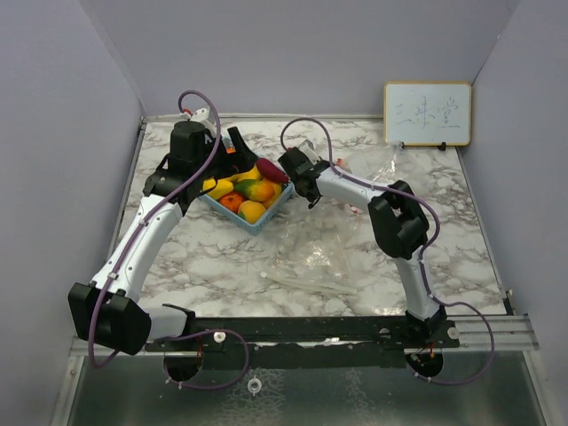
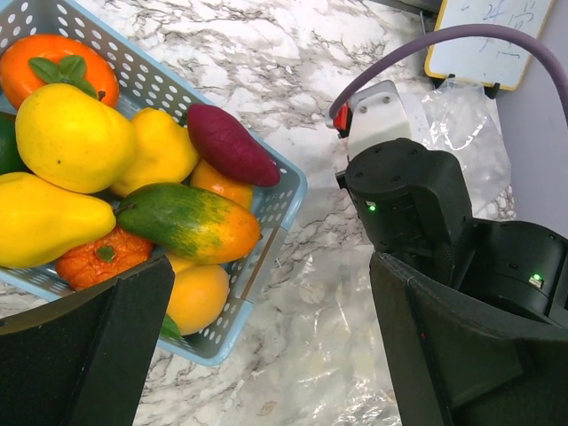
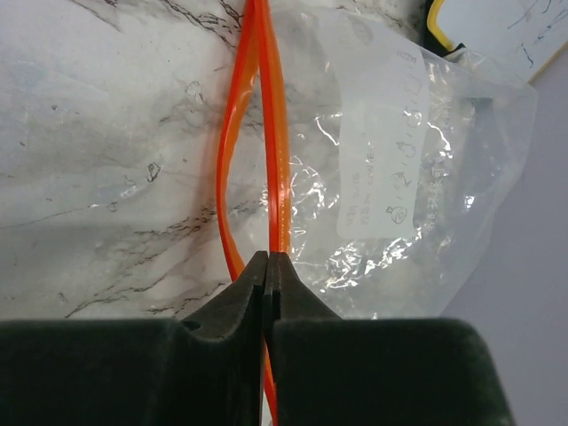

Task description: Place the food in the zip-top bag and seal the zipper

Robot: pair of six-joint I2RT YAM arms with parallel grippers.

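The clear zip top bag shows orange zip strips (image 3: 278, 151) and a white label (image 3: 383, 146) in the right wrist view. My right gripper is shut, its tips overlapping the zip strips in that view; whether any strip is pinched between them cannot be told. In the top view, clear plastic (image 1: 386, 164) lies behind the right arm, and more clear plastic (image 1: 311, 253) spreads in front of it. Over the food basket, my left gripper stands open and empty. A blue basket (image 2: 300, 182) holds fruit and vegetables, among them a purple sweet potato (image 2: 229, 146) and a green-orange papaya (image 2: 195, 222).
A whiteboard (image 1: 428, 114) stands at the back right. The marble table (image 1: 195, 280) is bare at front left, and at far right. The right arm (image 1: 355, 186) reaches across the middle, close to the basket's right corner.
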